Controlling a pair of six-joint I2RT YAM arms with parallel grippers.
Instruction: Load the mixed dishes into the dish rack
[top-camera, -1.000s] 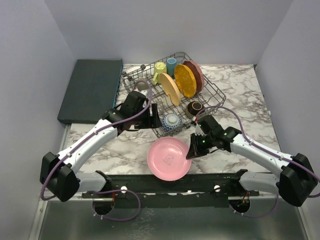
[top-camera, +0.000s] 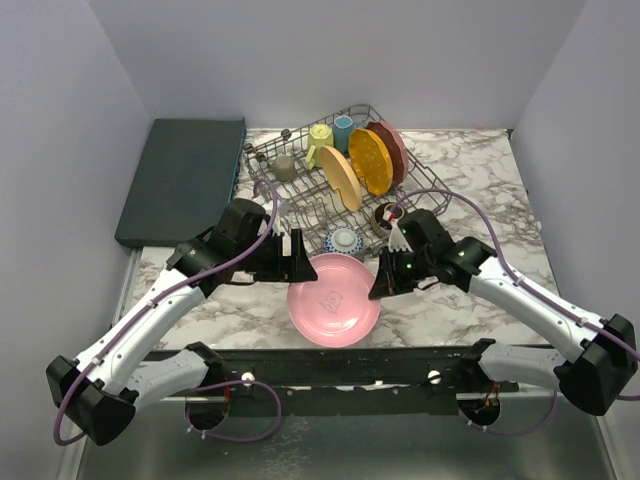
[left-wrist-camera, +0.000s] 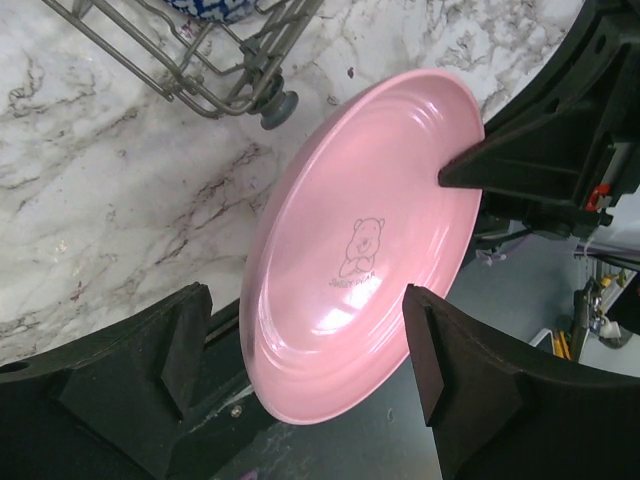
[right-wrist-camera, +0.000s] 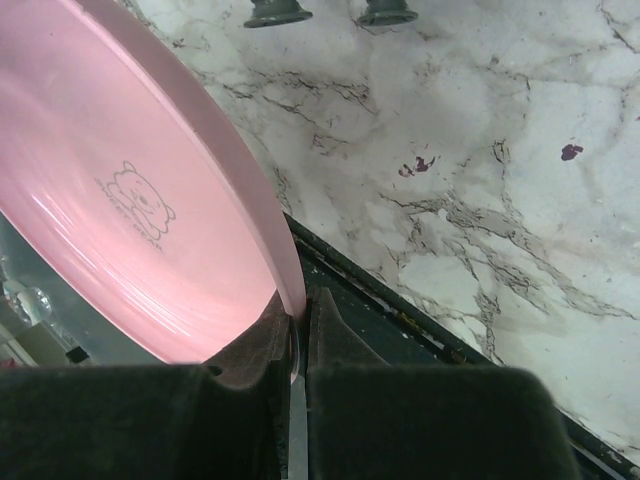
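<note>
A pink plate (top-camera: 335, 302) with a small bear drawing is held up over the front part of the counter, its right edge clamped by my right gripper (top-camera: 380, 290). In the right wrist view the plate's rim (right-wrist-camera: 282, 262) runs between the shut fingers. My left gripper (top-camera: 298, 270) is open at the plate's upper left. From the left wrist view, the plate (left-wrist-camera: 365, 245) lies beyond and partly between the spread fingers, which do not grip it. The wire dish rack (top-camera: 436, 190) stands behind both arms.
Inside the rack are an orange plate (top-camera: 370, 160), a peach plate (top-camera: 340, 178), a reddish plate (top-camera: 396, 150), a green mug (top-camera: 320, 138), a blue cup (top-camera: 342, 130), a grey cup (top-camera: 285, 168) and a patterned bowl (top-camera: 344, 242). A dark board (top-camera: 180, 180) lies left. Counter at right is clear.
The left gripper has come down toward the plate's upper left edge. Held in the right gripper, the plate has shifted slightly up and left.
</note>
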